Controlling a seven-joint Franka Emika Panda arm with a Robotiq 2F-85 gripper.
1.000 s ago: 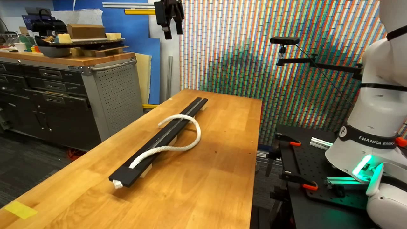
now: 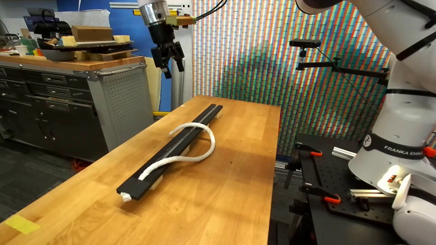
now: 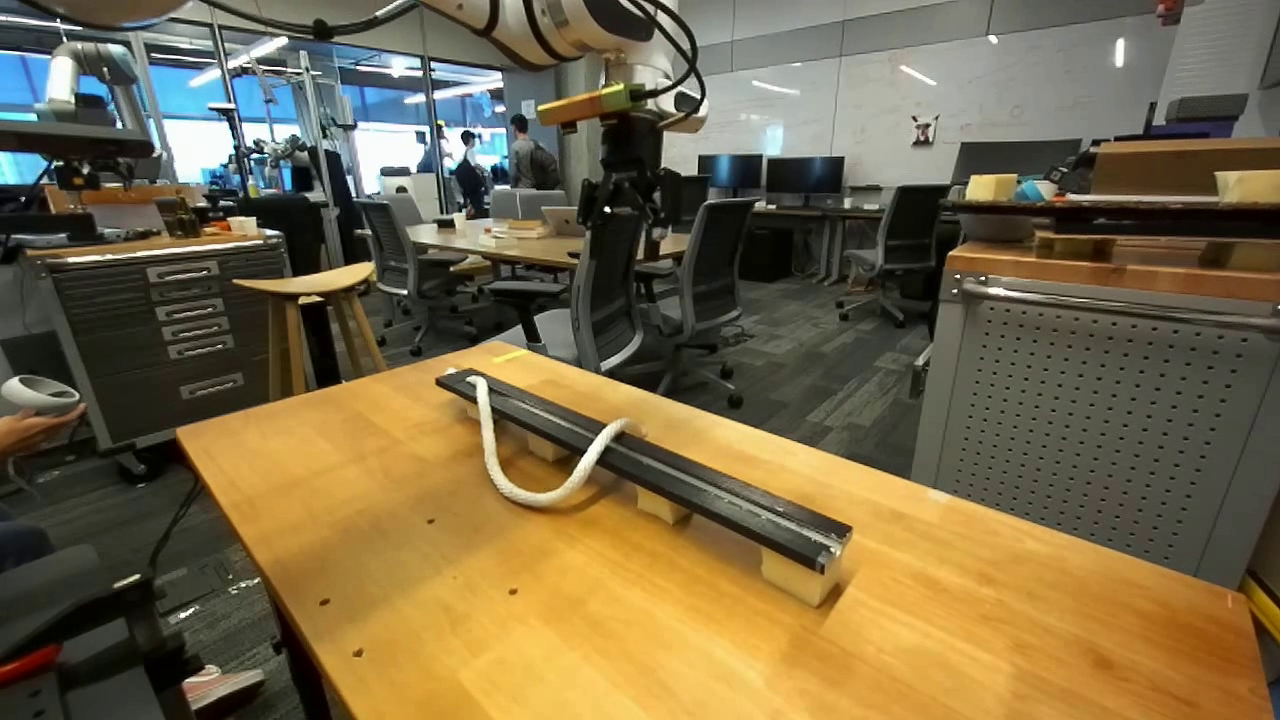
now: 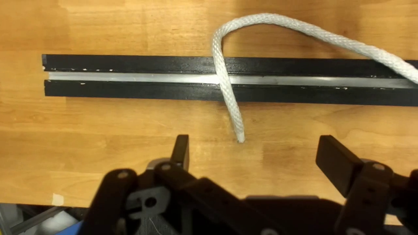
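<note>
A white rope [image 2: 213, 141] lies in a curve over a long black channel [image 2: 189, 136] with a pale metallic groove. One end of the rope is tucked into the channel's near end in exterior view 1, with a white tip poking out. Its loose end [image 4: 239, 135] crosses the channel and rests on the wood on the other side. My gripper [image 2: 173, 73] hangs well above the table, fingers spread wide and nothing between them. In the wrist view, that loose rope end appears ahead of the gap between the fingertips, apart from both.
The channel stands on small wooden blocks [image 3: 801, 577] on the wooden table [image 3: 396, 564]. Much of the tabletop is bare. A grey cabinet [image 2: 122, 94] stands beyond one long edge, and a camera on a bracket [image 2: 305, 43] is off the other side.
My gripper has come down and moved slightly left in exterior view 1. The base light has turned from green to white. Rope and channel look unmoved.
</note>
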